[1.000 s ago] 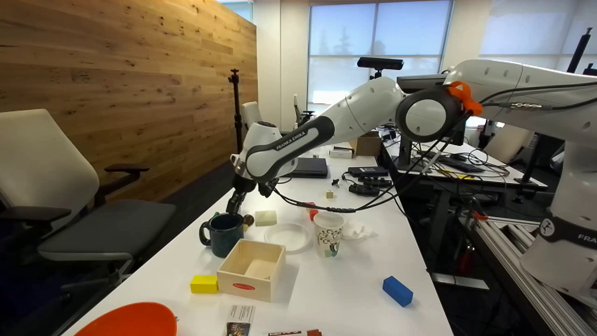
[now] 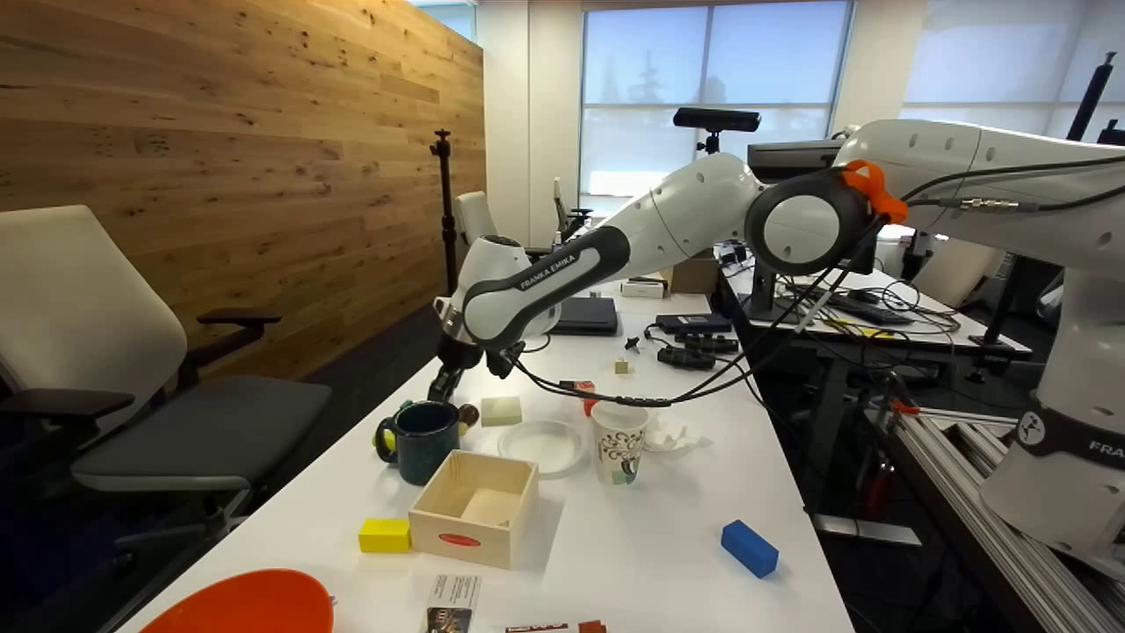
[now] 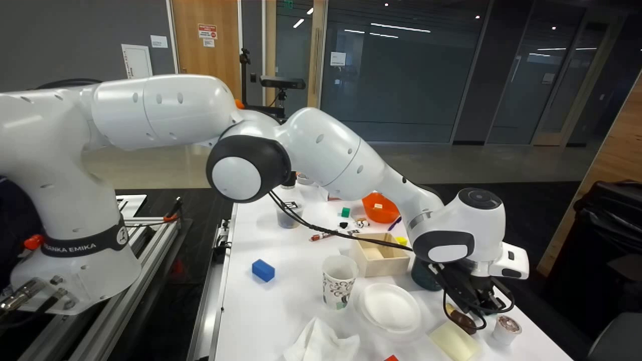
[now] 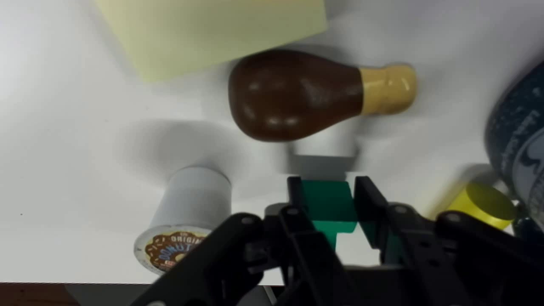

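In the wrist view, my gripper is shut on a green block (image 4: 330,204), with its dark fingers on either side. The block's shadow lies on the white table just beyond it, so a small gap seems to separate them. A brown toy bottle (image 4: 298,97) with a tan neck lies on its side ahead of the fingers. Beside the dark mug (image 4: 528,143) rests a yellow cylinder (image 4: 482,204). Behind that mug in exterior view 1 the gripper (image 2: 438,399) points down, its tips partly hidden.
A white pod (image 4: 191,204) and a pale yellow block (image 4: 214,30) stand near the gripper. Toward the front are a wooden box (image 2: 475,538), a white plate (image 2: 540,445), a paper cup (image 2: 619,443) and a yellow block (image 2: 385,534). Free table surrounds the blue block (image 2: 750,549).
My gripper has lowered slightly behind the mug. Yellow now shows at the mug's handle, where none was visible before.
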